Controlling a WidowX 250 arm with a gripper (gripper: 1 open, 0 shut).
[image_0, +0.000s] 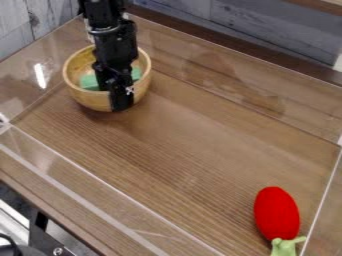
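Note:
My black gripper (116, 88) reaches down from the top left into a yellow-orange bowl (84, 98) on the wooden table (181, 170). A green object (90, 80) lies in the bowl, partly hidden behind the gripper. I cannot tell how far the fingers are open or whether they touch the green object. A red object with a pale green top (277, 213), like a toy vegetable, lies at the bottom right.
The middle of the table is bare. A grey plank wall runs along the back.

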